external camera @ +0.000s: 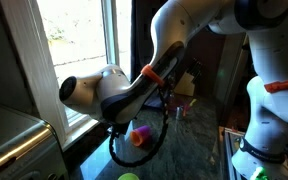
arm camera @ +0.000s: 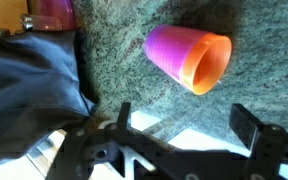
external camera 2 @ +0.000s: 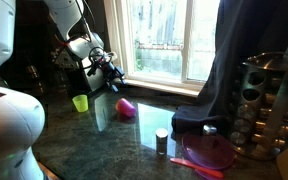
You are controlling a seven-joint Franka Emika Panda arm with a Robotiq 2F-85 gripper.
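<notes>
A pink cup (arm camera: 178, 50) with an orange inside lies on its side on the dark speckled counter, its mouth toward the lower right in the wrist view. The same cup (external camera 2: 126, 107) shows mid-counter in exterior view 2, and partly in exterior view 1, the cup (external camera: 140, 135) beneath the arm. My gripper is open with wide-parted fingers, nothing between them, and the cup lies just beyond the gap. In exterior view 2 the gripper (external camera 2: 112, 84) hangs above and behind the cup, apart from it.
A yellow-green cup (external camera 2: 80, 103) stands upright on the left. To the right are a small jar (external camera 2: 162, 141), a magenta bowl (external camera 2: 209, 150), a red utensil (external camera 2: 196, 168) and a spice rack (external camera 2: 259, 105). Dark cloth (arm camera: 29, 95) hangs near the window.
</notes>
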